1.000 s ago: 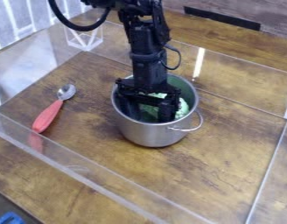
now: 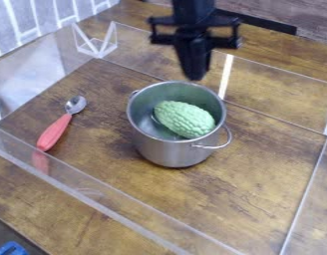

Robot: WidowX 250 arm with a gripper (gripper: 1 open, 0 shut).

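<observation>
A steel pot (image 2: 177, 152) stands in the middle of the wooden table, with a pale green, bumpy oblong object (image 2: 183, 119) lying inside it. Above and behind the pot is my black gripper (image 2: 195, 55), blurred and partly cut off by the top edge. Nothing shows held in it, and its opening is hard to judge. A spoon with a red handle (image 2: 53, 132) lies to the left of the pot.
Clear plastic walls border the wooden table (image 2: 259, 169) on several sides. The wood right of the pot and in front of it is bare. A blue item (image 2: 9, 249) sits at the bottom left corner.
My gripper has risen out of the pot to above and behind it, uncovering the green object inside. The pot and spoon look about where they were.
</observation>
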